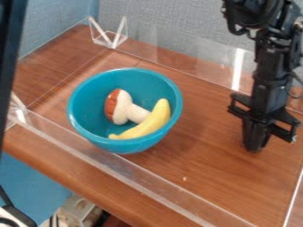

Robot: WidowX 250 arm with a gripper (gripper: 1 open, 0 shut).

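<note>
A teal bowl (89, 120) sits level on the left half of the wooden table, holding a red-and-white toy mushroom and a yellow banana (142, 126). My black gripper (253, 140) is low over the table to the right of the bowl, apart from it. It looks shut, with nothing visible between its fingers.
The table (190, 177) is clear in front of and behind my gripper. A clear plastic stand (109, 34) stands at the back left. Transparent strips run along the front and back.
</note>
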